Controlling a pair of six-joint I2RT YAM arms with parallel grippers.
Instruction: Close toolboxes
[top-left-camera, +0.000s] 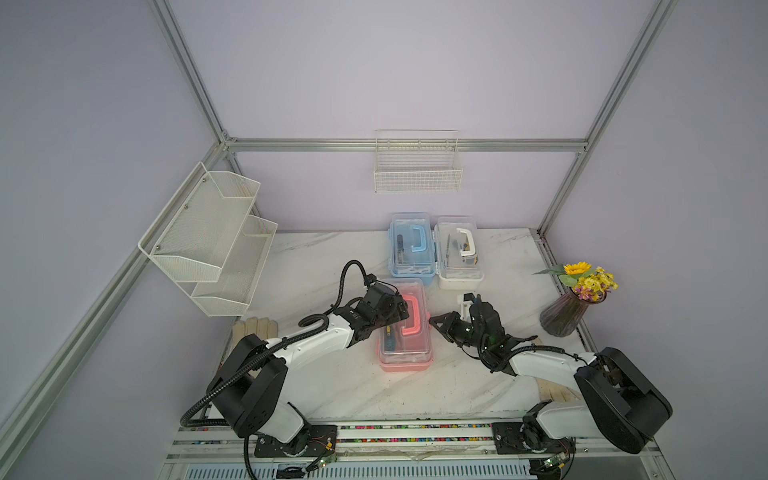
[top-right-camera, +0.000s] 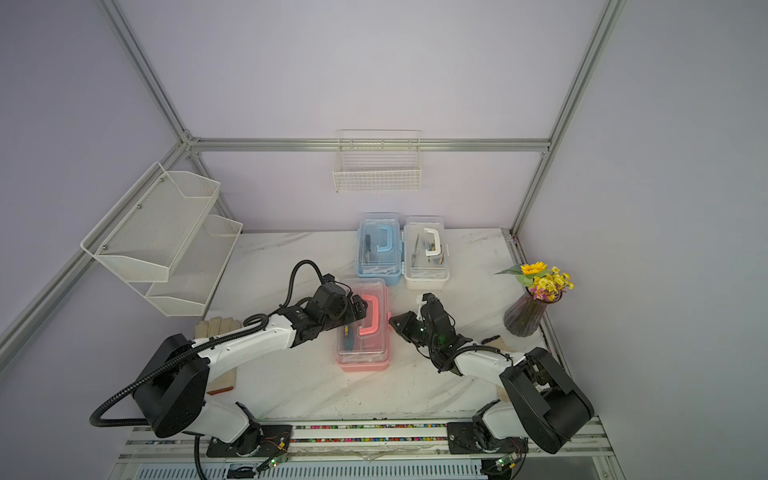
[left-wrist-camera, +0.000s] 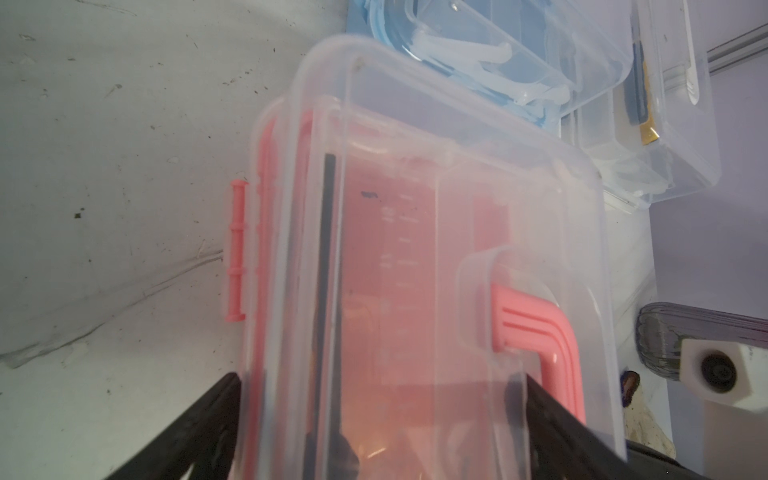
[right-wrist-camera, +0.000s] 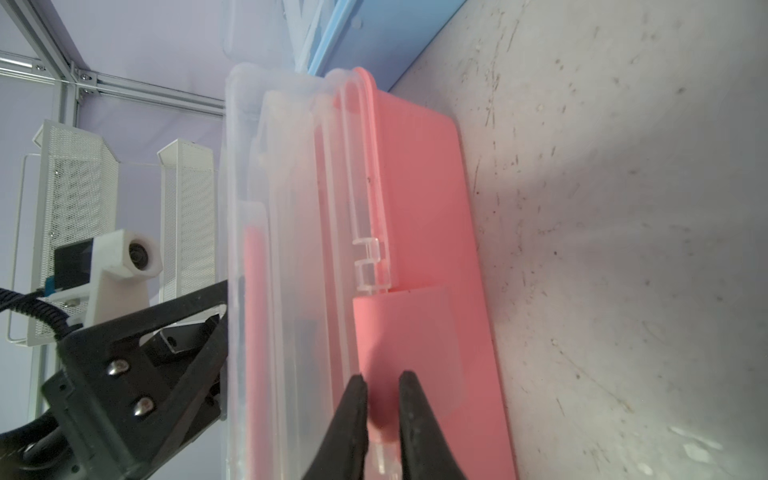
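The pink toolbox (top-left-camera: 404, 352) sits front centre, its clear lid (left-wrist-camera: 416, 208) over it. My left gripper is open across the lid's top, one finger either side. My right gripper is at the pink front latch (right-wrist-camera: 408, 328) on the box's right side, fingertips close together against it; whether anything is between them I cannot tell. Behind stand a blue toolbox (top-left-camera: 412, 252) and a white one (top-left-camera: 456, 264), both with lids over them.
A vase of flowers (top-left-camera: 564, 312) stands at the right edge. Gloves (top-right-camera: 220, 380) lie at the left, under the mesh shelves (top-left-camera: 208, 240). Bare table lies either side of the pink box.
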